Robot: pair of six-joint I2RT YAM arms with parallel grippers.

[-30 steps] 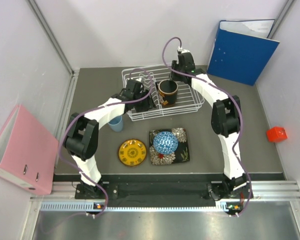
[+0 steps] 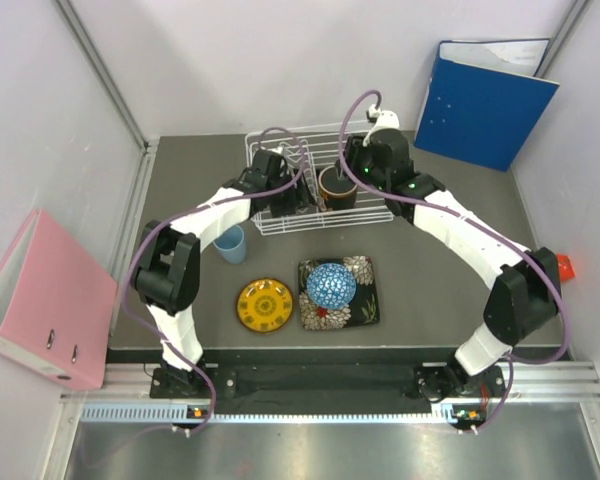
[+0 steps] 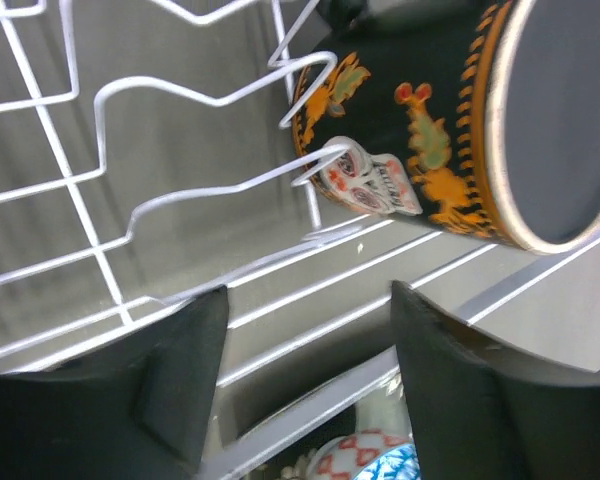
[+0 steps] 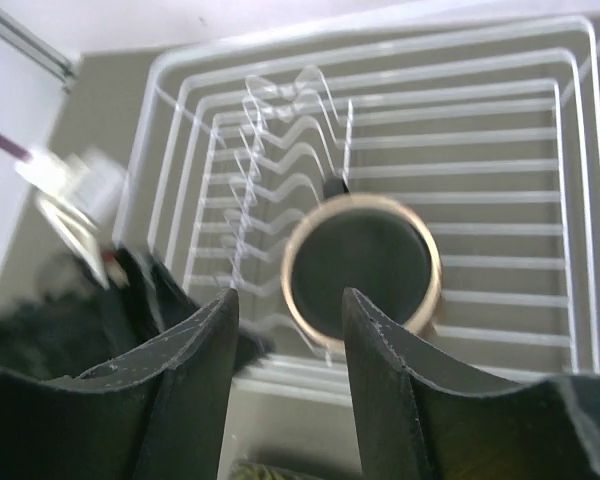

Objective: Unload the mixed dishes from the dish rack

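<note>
A black cup with orange floral trim (image 2: 338,188) sits in the white wire dish rack (image 2: 380,212). In the left wrist view the cup (image 3: 400,135) leans against the rack wires, its opening turned to the right. My left gripper is over the rack's left part, its fingers apart with nothing between them. Above the rack's right side my right gripper stands open, with the cup (image 4: 360,265) beyond its fingertips and nothing held. Out on the counter are a blue cup (image 2: 231,244), a yellow plate (image 2: 264,305), a dark floral square plate (image 2: 363,310) and a blue patterned bowl (image 2: 331,286).
A pink binder (image 2: 50,300) stands at the left, and a blue binder (image 2: 485,110) at the back right. A red object (image 2: 566,267) lies by the right wall, partly behind the right arm. Counter space to the right of the square plate is bare.
The right arm has swung its elbow out to the right, and its gripper has come forward and right over the rack. The black cup looks more upright than about a second ago. My left arm has barely moved.
</note>
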